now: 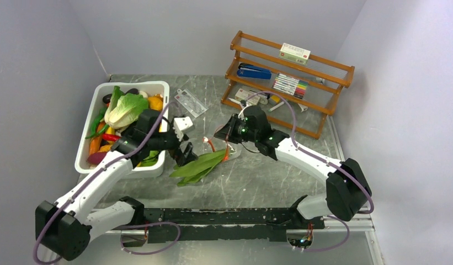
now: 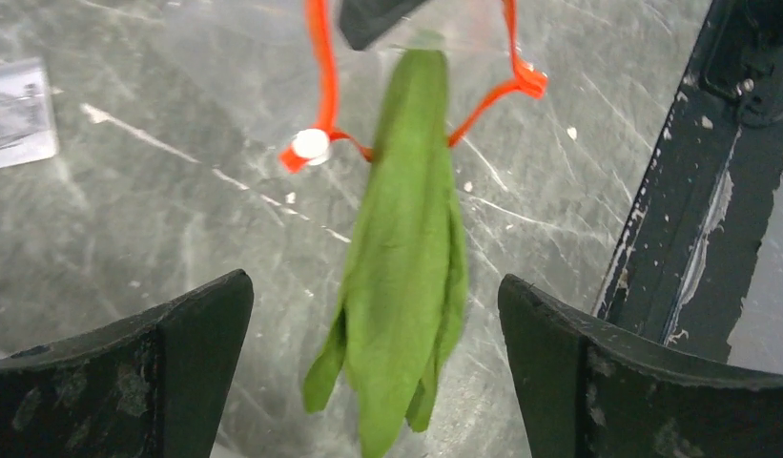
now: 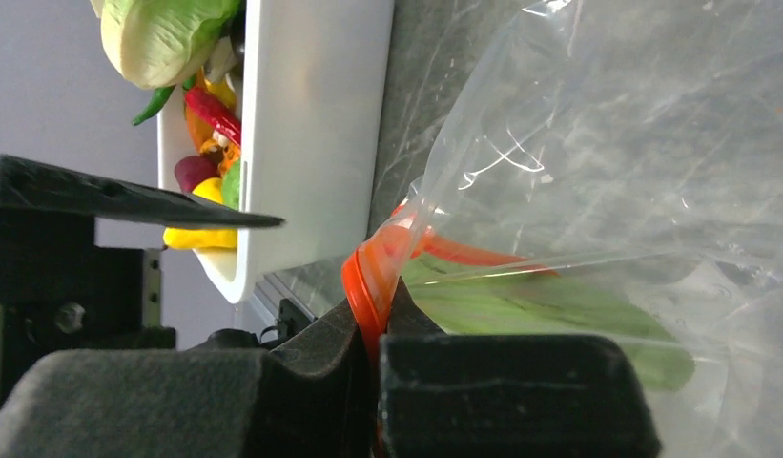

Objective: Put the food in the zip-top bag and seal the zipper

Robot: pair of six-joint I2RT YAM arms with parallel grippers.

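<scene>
Long green leaves lie on the counter, their tips inside the clear zip bag with its orange zipper. My right gripper is shut on the bag's zipper edge, holding the mouth up above the leaves, as the right wrist view shows. My left gripper stands open over the leaves' outer part; in the left wrist view the leaves run between and beyond its fingers, untouched, under the bag's orange rim.
A white bin of vegetables fills the left side. A wooden rack with boxes and markers stands back right. A flat clear package lies at the back. The front right counter is clear.
</scene>
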